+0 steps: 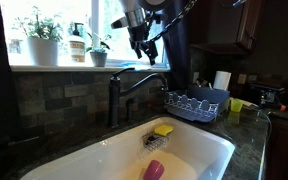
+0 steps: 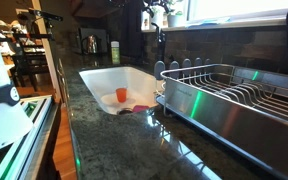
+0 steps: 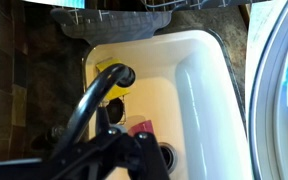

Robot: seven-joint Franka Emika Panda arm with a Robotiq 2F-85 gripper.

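Observation:
High over the sink, in front of the window, my gripper [image 1: 146, 50] hangs open with nothing seen between its fingers. Below it is the white sink basin [image 1: 94, 158]. A pink cup [image 1: 154, 170] lies in the basin, well apart from the gripper. At the sink's back edge sits a yellow sponge [image 1: 164, 129] in a small wire holder [image 1: 152, 142]. The wrist view shows the sponge [image 3: 103, 78] and part of the pink cup [image 3: 141, 128], partly covered by dark shapes. An orange-red cup [image 2: 121, 95] shows in the second exterior view.
The black faucet [image 1: 114, 100] rises behind the sink, its spout reaching over the basin. A grey dish rack [image 1: 191, 106] stands to the right. Potted plants and a soap bottle [image 1: 76, 47] line the sill. A metal rack [image 2: 234, 115] occupies the counter in the second exterior view.

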